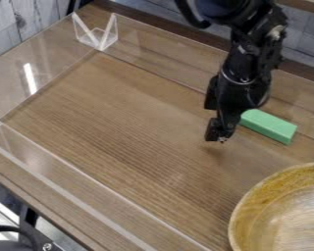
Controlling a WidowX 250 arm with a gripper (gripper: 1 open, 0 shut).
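Observation:
My black gripper (219, 123) reaches down from the top right to just above the wooden table, its fingers apart with nothing visible between them. Right of it lies a green block (270, 125), its left end close to the fingers and partly behind them.
A large tan bowl (281, 206) fills the lower right corner. A clear V-shaped holder (97, 31) stands at the back left. The middle and left of the wooden table (121, 127) are clear.

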